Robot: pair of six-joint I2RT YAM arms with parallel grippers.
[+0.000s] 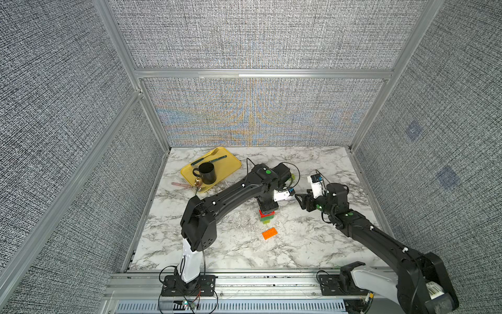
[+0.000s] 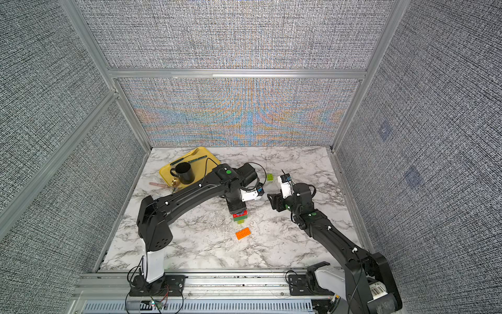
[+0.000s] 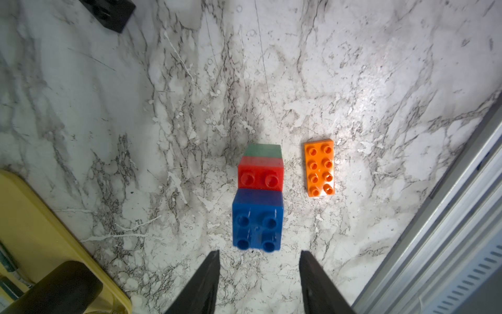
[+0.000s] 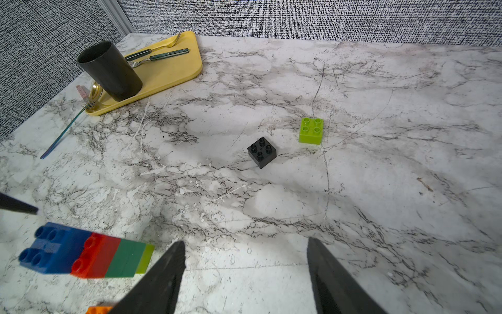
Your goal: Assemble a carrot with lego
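A stack of bricks stands upright on the table: lime [image 4: 146,258] at the base, then green [image 4: 124,257], red [image 4: 98,256] and blue [image 4: 56,248] on top. Two red studs lie uncovered beside the blue brick. In the left wrist view my left gripper is open, its fingers apart just short of the blue brick [image 3: 257,214], nothing between them. A flat orange brick [image 3: 319,168] lies on the table, studs up, separate from the stack. My right gripper stands open and empty to the stack's right.
A black brick [image 4: 262,152] and a lime brick [image 4: 311,130] lie loose farther back. At the back left a yellow tray [image 1: 233,159] holds a black mug [image 1: 207,172] and utensils. The front right of the table is clear.
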